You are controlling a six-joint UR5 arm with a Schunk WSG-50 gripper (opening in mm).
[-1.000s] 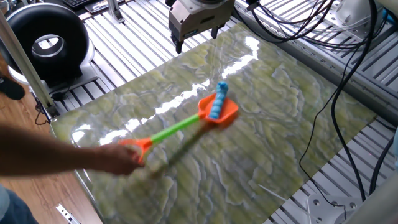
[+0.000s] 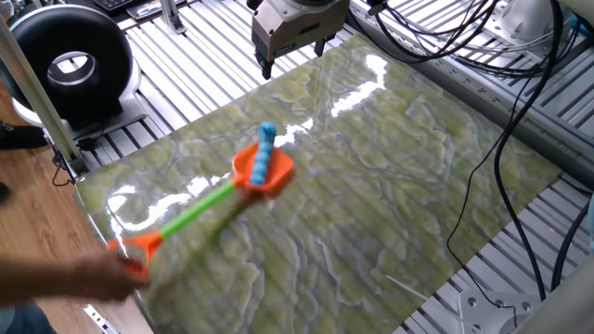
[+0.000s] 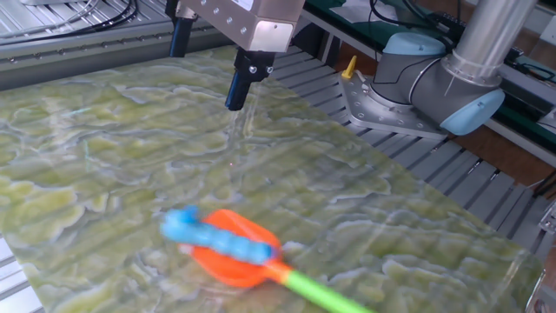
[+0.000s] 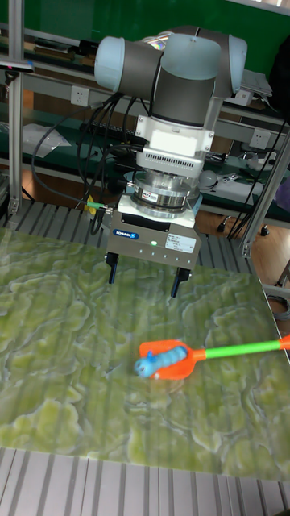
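Note:
A person's hand [image 2: 109, 276] grips the orange end of a toy shovel with a green handle [image 2: 200, 211] and an orange blade [image 2: 278, 178]. On the blade lies a blue segmented toy [image 2: 263, 158], caterpillar-like, carried along above the marbled board. In exterior view 2 the blue toy [image 3: 217, 238] rests lengthwise on the orange blade [image 3: 239, 276]. My gripper [image 4: 144, 280] hangs over the board's far edge, its two black fingers wide apart. Nothing is between them, and the shovel is clear of them, nearer the viewer in exterior view 3.
The green marbled board [image 2: 371, 213] is otherwise bare, with bright glare on it. A black ring-shaped object [image 2: 70, 65] stands at the back left. Black cables [image 2: 506, 139] hang along the right side. Slatted metal [image 2: 186, 65] surrounds the board.
The hand and shovel, with the blue toy on its blade, have moved left across exterior view 1. My gripper has stayed still.

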